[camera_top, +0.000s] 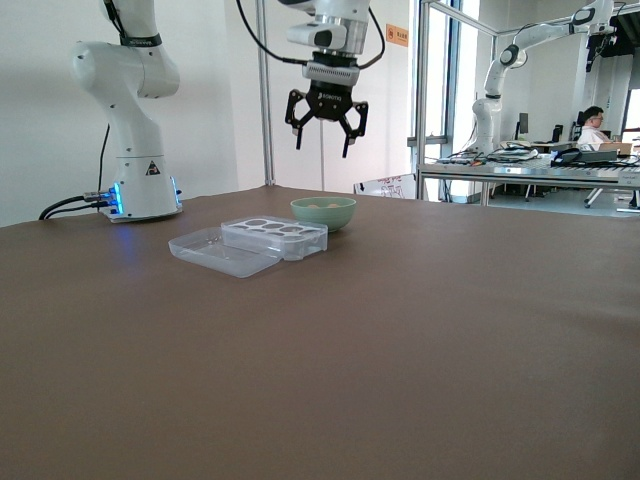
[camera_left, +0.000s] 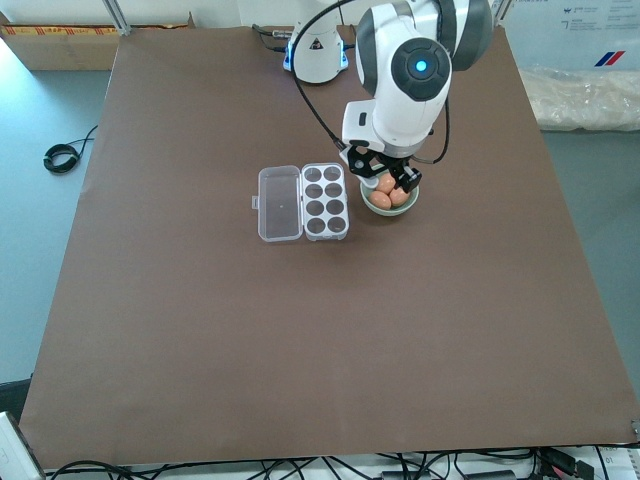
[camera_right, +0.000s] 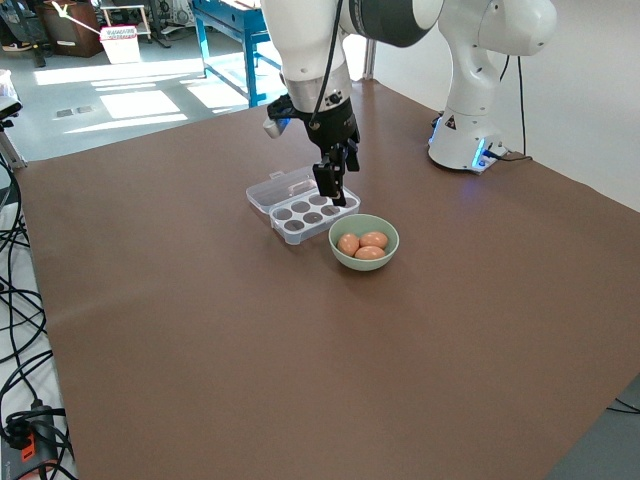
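A pale green bowl (camera_right: 364, 260) holds three brown eggs (camera_right: 369, 253). Beside it lies a clear egg box (camera_left: 280, 205) with its lid folded open and its white holed tray (camera_left: 325, 202); all holes look empty. My black gripper (camera_top: 321, 135) hangs above the bowl and box area, its fingers spread open in the top view with nothing between them. In the left view it partly hides the bowl; in the right view its fingertips appear in front of the box's far end.
The brown table (camera_left: 320, 340) is clear in front of and around the box and bowl. The robot's white base (camera_top: 143, 200) stands at the back, with cables. Loose cables run along the table's edge outside it.
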